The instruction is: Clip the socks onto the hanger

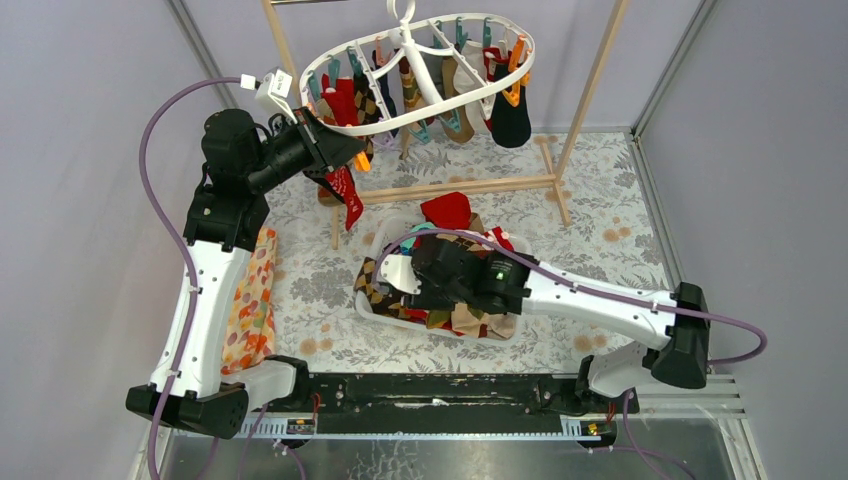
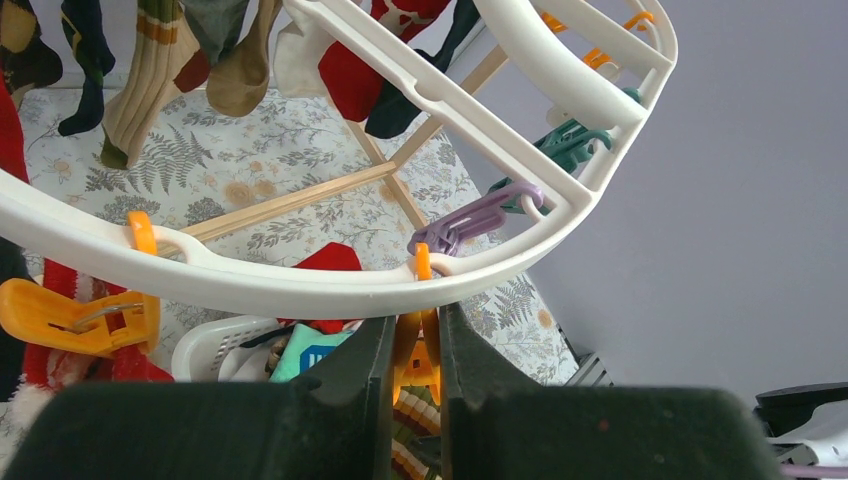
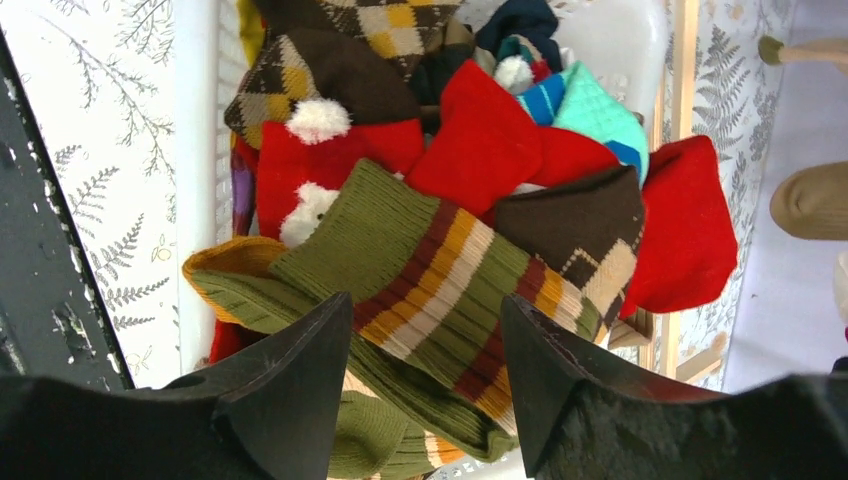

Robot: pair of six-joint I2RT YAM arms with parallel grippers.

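The white oval hanger [image 1: 420, 112] carries many socks on coloured clips. My left gripper is at the hanger's near rim, shut on an orange clip [image 2: 418, 374] with a striped sock below it. My right gripper hangs open over the plastic basket [image 3: 205, 120] of loose socks; an olive, maroon and mustard striped sock [image 3: 440, 280] lies beneath and between its fingers. In the left wrist view an empty-looking purple clip [image 2: 470, 220] sits near the left fingers.
A wooden stand [image 1: 590, 80] holds the hanger. An orange patterned cloth [image 1: 248, 300] lies left of the basket. Patterned floor is free right of the basket.
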